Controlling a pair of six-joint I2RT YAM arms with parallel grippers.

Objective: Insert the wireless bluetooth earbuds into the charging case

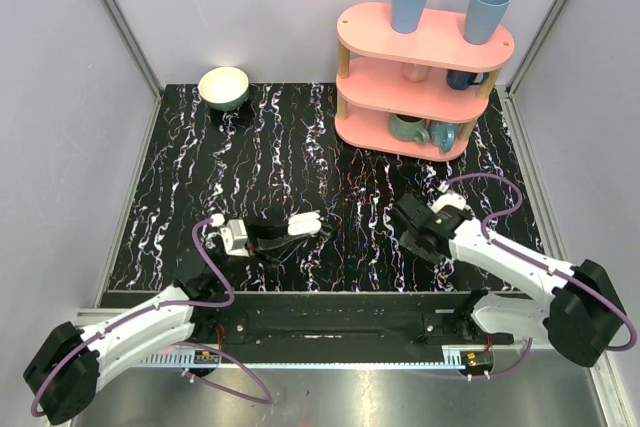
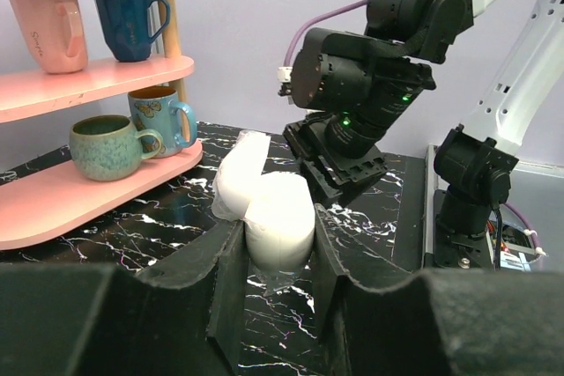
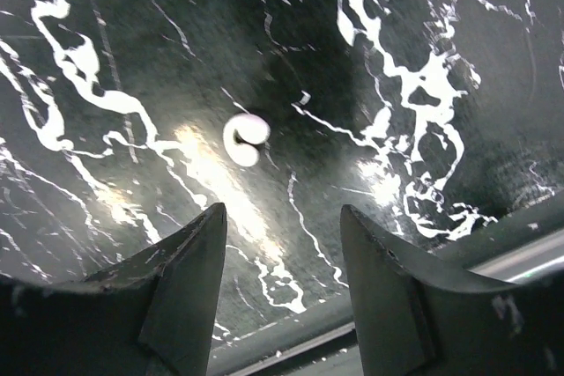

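Note:
My left gripper is shut on the white charging case (image 2: 280,222), whose lid stands up, and holds it above the black marble surface at centre-left in the top view (image 1: 303,225). In the right wrist view a small white earbud (image 3: 251,129) lies on the marble, just beyond the fingertips of my open right gripper, with nothing between them.
A pink three-tier shelf (image 1: 425,37) with cups and mugs stands at the back right. A bowl (image 1: 224,87) is at the back left. The marble between them and left of centre is clear.

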